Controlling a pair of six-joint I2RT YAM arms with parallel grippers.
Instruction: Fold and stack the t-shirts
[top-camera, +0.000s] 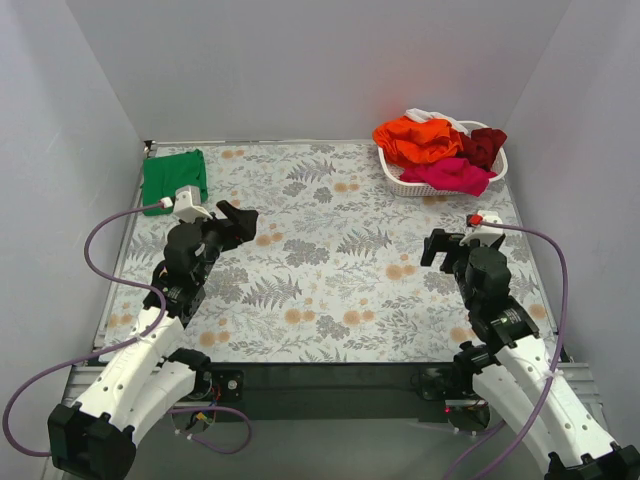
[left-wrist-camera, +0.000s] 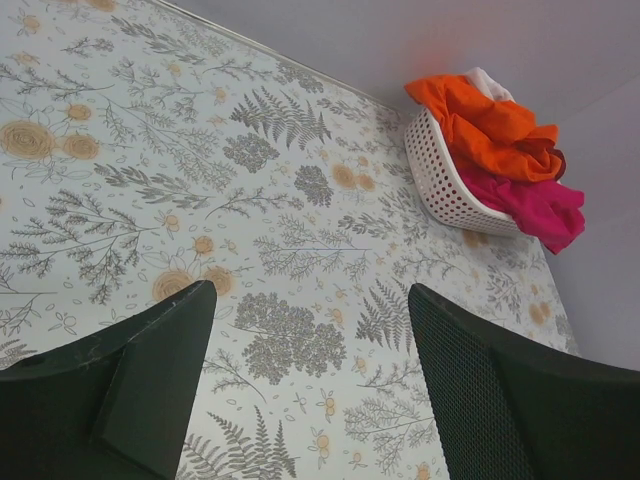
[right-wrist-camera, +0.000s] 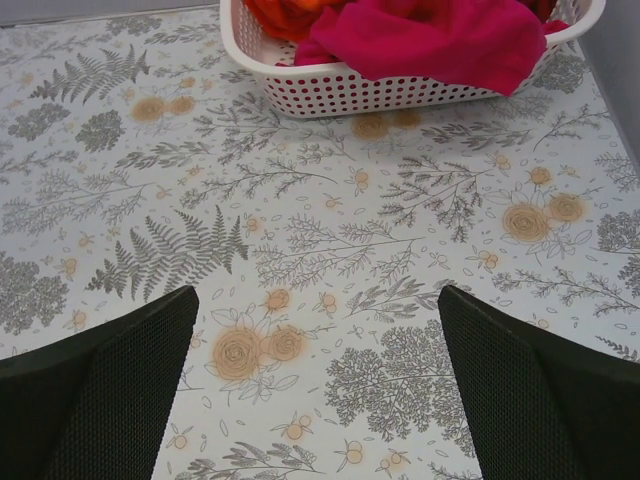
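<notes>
A green T-shirt (top-camera: 174, 175) lies folded flat at the back left of the patterned table, partly behind my left arm. At the back right a white basket (top-camera: 414, 190) holds a heap of shirts: orange (top-camera: 418, 140), pink (top-camera: 445, 174), dark red (top-camera: 484, 147) and some white behind. My left gripper is open and empty above the left part of the table. My right gripper is also open and empty, over the table in front of the basket.
The middle and front of the table (top-camera: 320, 280) are clear. Grey walls enclose the back and both sides.
</notes>
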